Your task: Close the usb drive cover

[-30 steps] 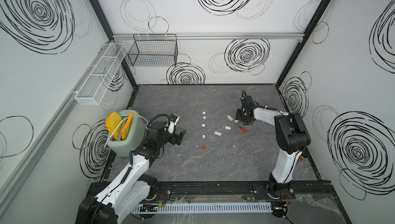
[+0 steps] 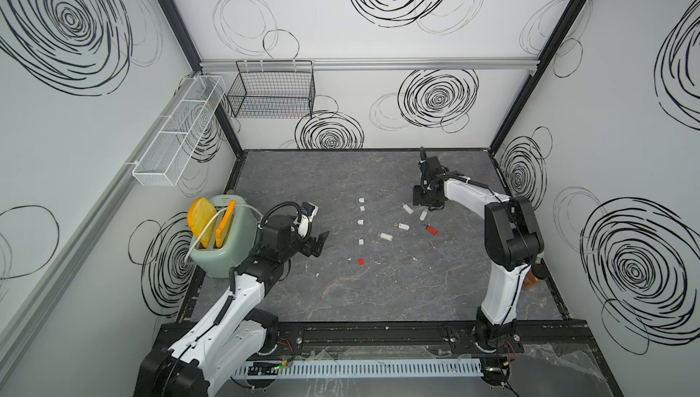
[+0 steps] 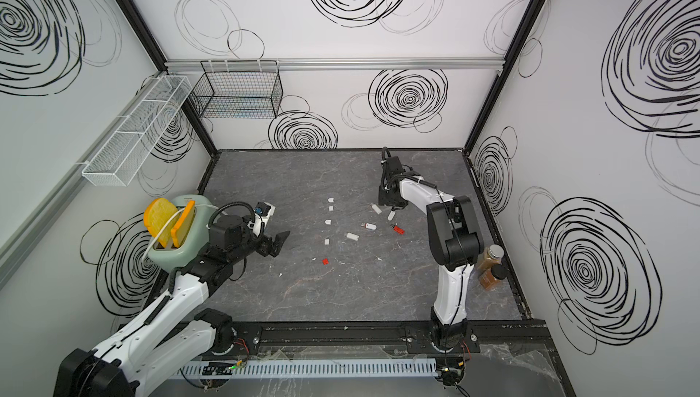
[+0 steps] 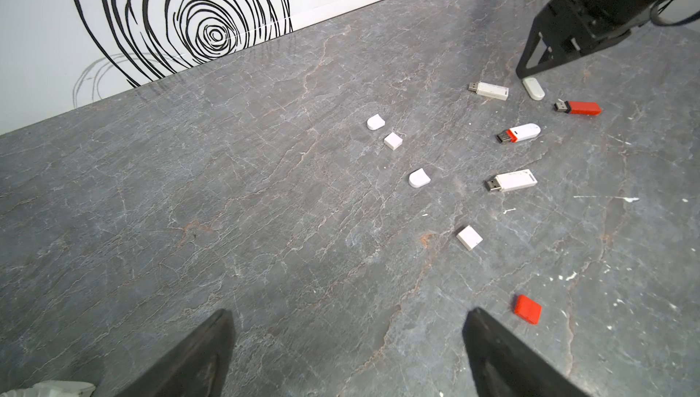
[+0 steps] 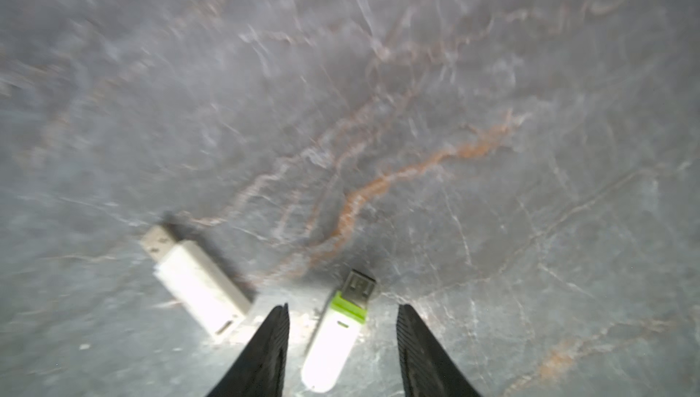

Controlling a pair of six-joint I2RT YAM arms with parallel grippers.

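Note:
Between and just beyond the parted fingers of my right gripper lies a white usb drive with a green band (image 5: 335,338), its metal plug bare; nothing is gripped. A plain white usb drive (image 5: 202,287) lies to its left in the right wrist view. In the left wrist view a white drive with a red band (image 4: 519,133), another white drive (image 4: 512,180) and a red drive (image 4: 579,107) lie uncapped. Loose white caps (image 4: 469,237) and a red cap (image 4: 528,309) sit left of the drives. My left gripper is open above bare tabletop.
A green container with yellow-orange items (image 2: 224,240) stands at the left edge beside my left arm. Jars (image 3: 493,265) stand at the right edge. Small white scraps dot the front of the table. The back and middle left of the tabletop are clear.
My right gripper has moved slightly left and toward the back, uncovering more of the white drive beneath it. The left arm and the loose pieces have stayed put.

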